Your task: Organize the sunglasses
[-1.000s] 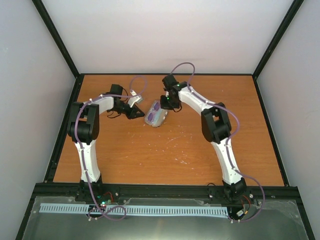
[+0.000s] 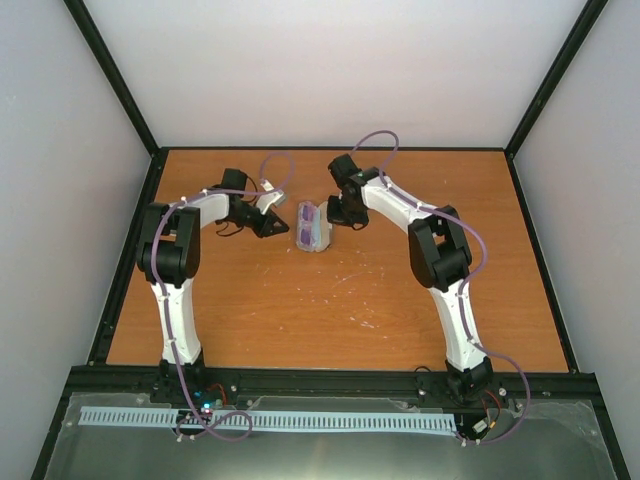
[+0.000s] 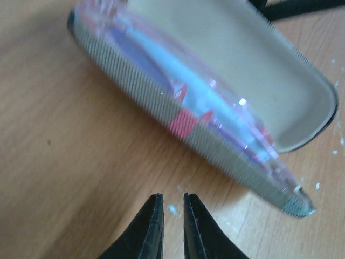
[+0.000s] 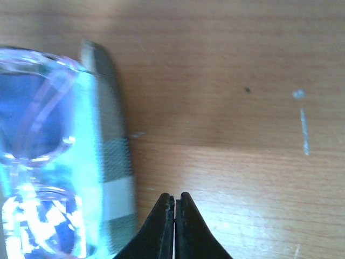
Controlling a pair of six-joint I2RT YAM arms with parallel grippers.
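An open glasses case sits mid-table, with a grey-white empty half and a checked side with a red stripe. Purple-blue sunglasses in clear, glossy plastic lie in it on light blue lining. My left gripper is just left of the case, fingertips slightly apart, nothing between them. My right gripper is shut, nothing showing between its fingers, low at the case's right side in the top view.
The wooden table is clear around the case and across the front. Both arms reach inward from either side toward the middle.
My right arm has pulled back slightly to the right. The case now stands straighter than a second ago. The left arm is nearly still.
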